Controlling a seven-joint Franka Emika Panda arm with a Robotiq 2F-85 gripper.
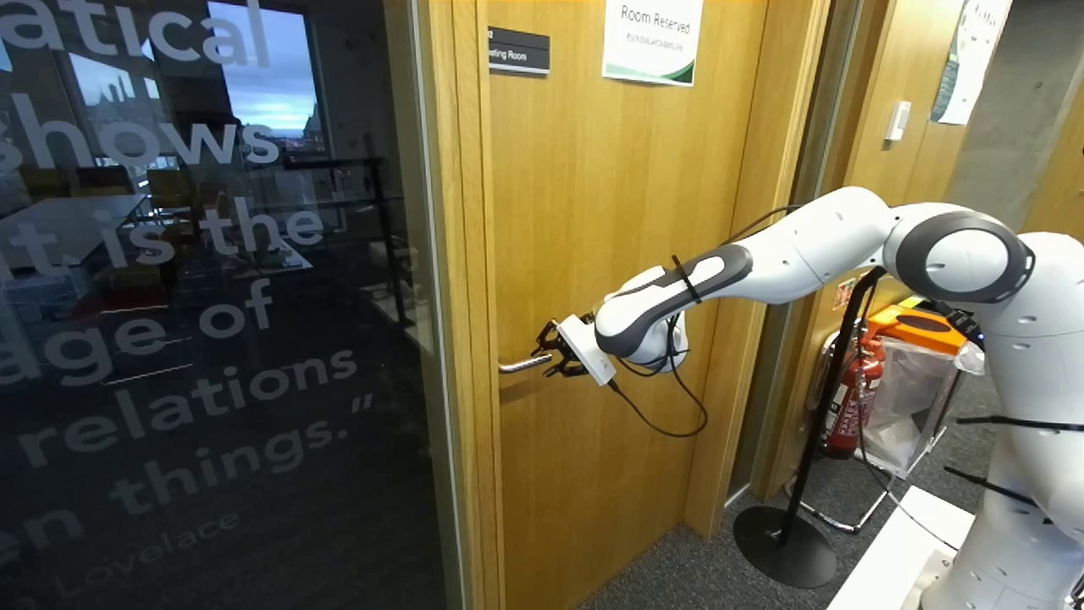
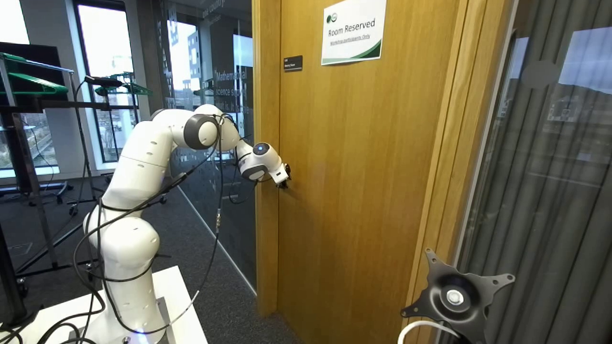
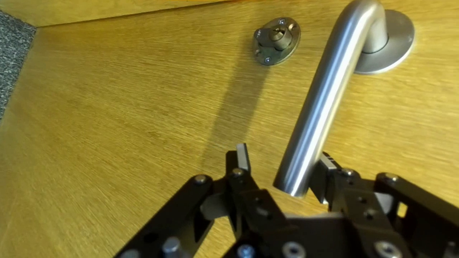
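Observation:
A silver lever handle juts out from the wooden door, which stands closed in its frame. My gripper is part open around the free end of the lever. In the wrist view that end lies between the fingers, close against or touching the right finger; a clear gap separates it from the left finger. From exterior view 1, the gripper is seen at the lever's tip, near the door face. The arm hides the handle in exterior view 2.
A round key lock sits beside the handle's base. Wooden door frame and dark glass flank the handle side. A black stand, a red fire extinguisher and an orange-topped bin stand to the right.

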